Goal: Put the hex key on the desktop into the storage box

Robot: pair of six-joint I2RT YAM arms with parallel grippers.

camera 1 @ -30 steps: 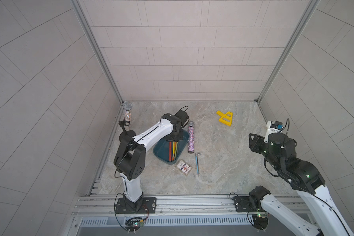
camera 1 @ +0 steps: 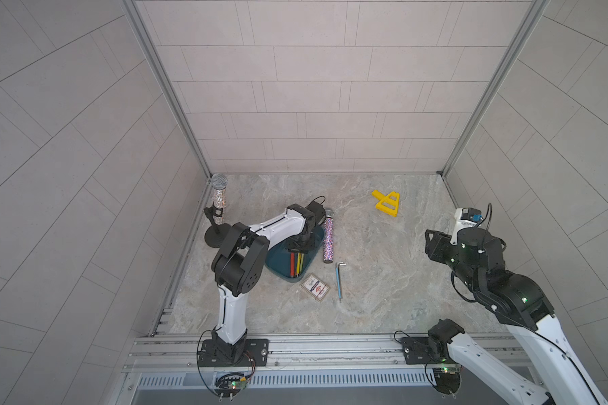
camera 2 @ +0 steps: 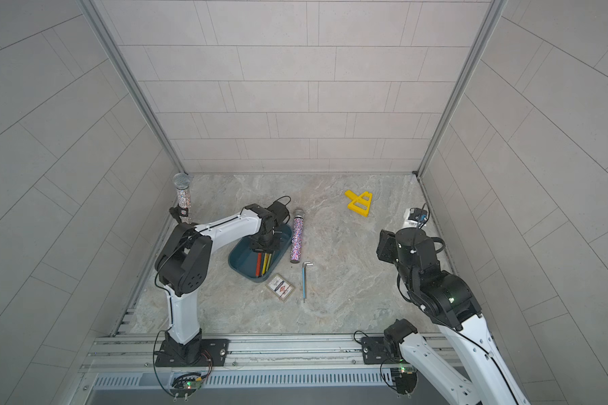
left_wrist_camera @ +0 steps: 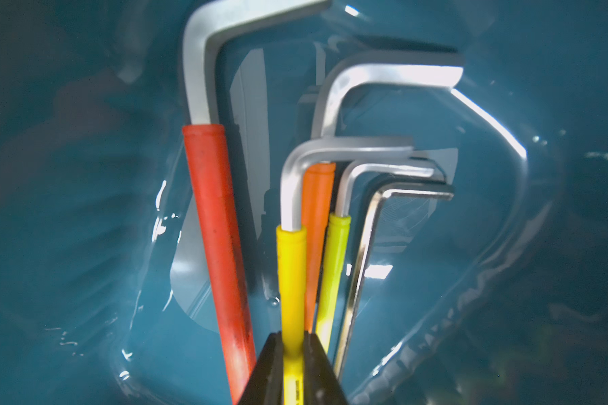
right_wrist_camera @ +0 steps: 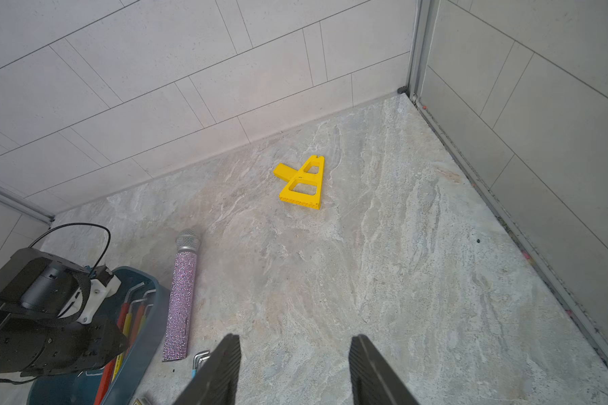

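Observation:
On the desktop lies a blue hex key with a silver bent end. To its left stands the teal storage box, holding hex keys. My left gripper reaches down into the box, its fingers close on either side of a yellow hex key; whether they press on it I cannot tell. Around that key lie a red hex key, an orange one, a lime one and a bare metal one. At the right side my right gripper hangs open and empty, its fingertips apart.
A pink glitter tube lies close along the box's right side. A small printed card box lies between storage box and blue key. A yellow triangular piece rests at the back. The desktop's right half is otherwise clear.
My left arm has bent and its gripper has come lower over the box, towards the keys. The right arm has shifted only slightly. The blue hex key has stayed in place.

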